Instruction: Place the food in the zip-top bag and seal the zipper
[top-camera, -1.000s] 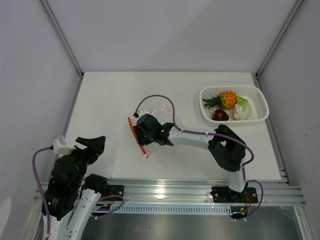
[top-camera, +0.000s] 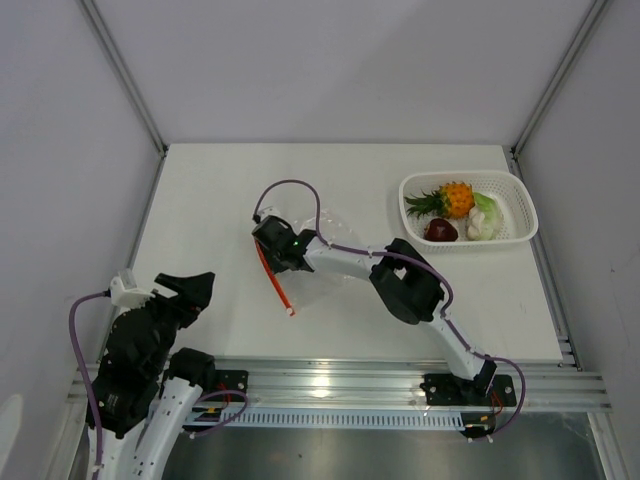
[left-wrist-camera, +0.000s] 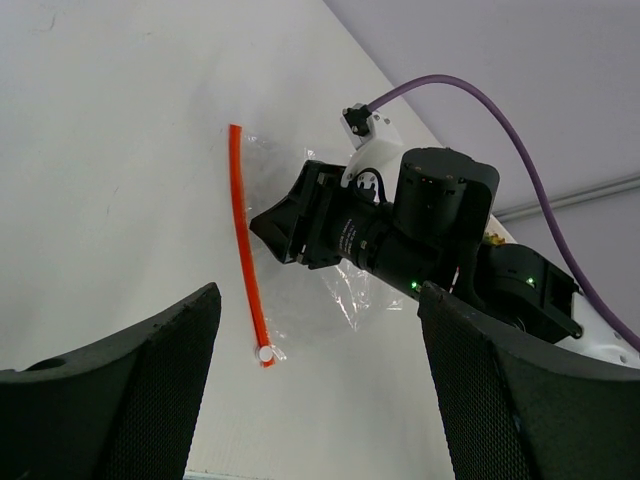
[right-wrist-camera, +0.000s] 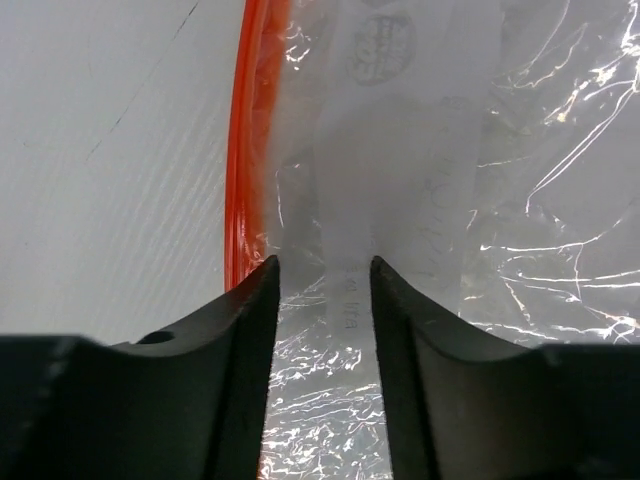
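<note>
The clear zip bag lies flat on the white table, its red zipper strip along its left side with a small white slider at the near end. My right gripper is over the bag just beside the red strip, fingers part apart above the plastic; whether they touch it I cannot tell. My left gripper stands open at the front left, away from the bag, which shows between its fingers in the left wrist view only at a distance.
A white basket at the back right holds a pineapple, a dark red food item and a pale green-and-white vegetable. The table's left and back are otherwise clear.
My right gripper has moved left and slightly back over the last second. My left arm is nearly unchanged.
</note>
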